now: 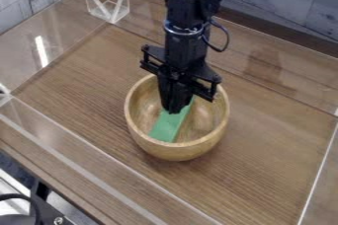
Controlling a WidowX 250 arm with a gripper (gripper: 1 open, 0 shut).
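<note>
A tan round bowl sits in the middle of the wooden surface, holding a green block. The black robot gripper hangs over the bowl, its tips reaching down at the green block's upper end and hiding part of it and of the bowl's back rim. Whether the fingers are open or closed on the block cannot be made out.
The wooden surface is clear to the left and right of the bowl. A clear plastic object stands at the back left. Low walls edge the back, and black cables lie at the lower left corner.
</note>
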